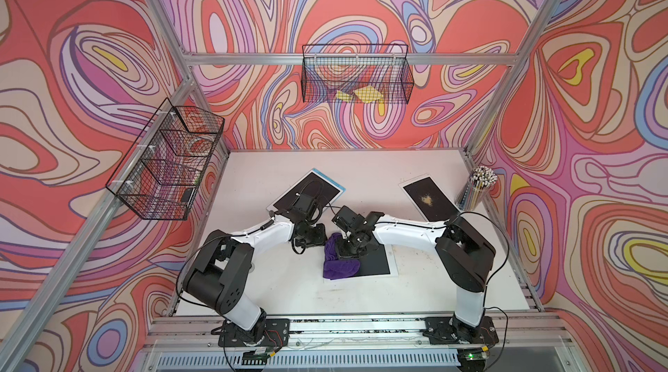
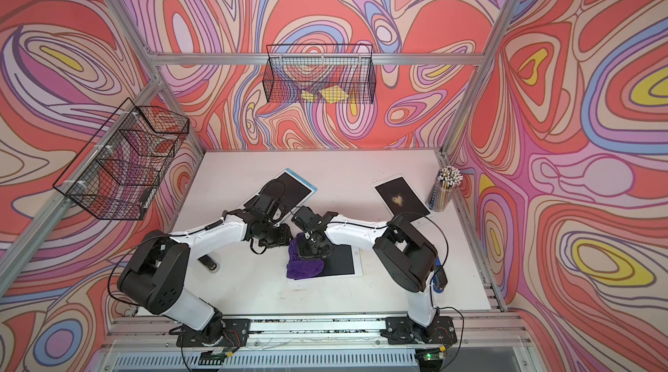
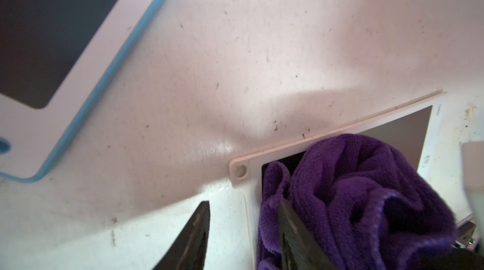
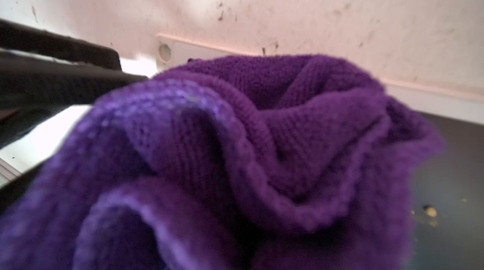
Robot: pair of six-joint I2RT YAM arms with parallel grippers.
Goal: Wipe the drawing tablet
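A bunched purple cloth (image 1: 338, 266) covers the left part of the drawing tablet (image 1: 374, 260), whose dark right part is bare. My right gripper (image 1: 348, 247) is shut on the cloth, pressed low over the tablet; its fingers are hidden by cloth in the right wrist view. My left gripper stands open just left of the cloth, above the tablet's left edge, with its finger tips near a fold. Pale specks (image 4: 430, 211) show on the dark surface in the right wrist view.
A blue-edged tablet (image 1: 299, 187) lies behind the left arm; another tablet (image 1: 426, 194) with a tan mark lies back right beside a container of pens (image 2: 442, 187). Wire baskets hang at left and back. The front strip of table is mostly clear.
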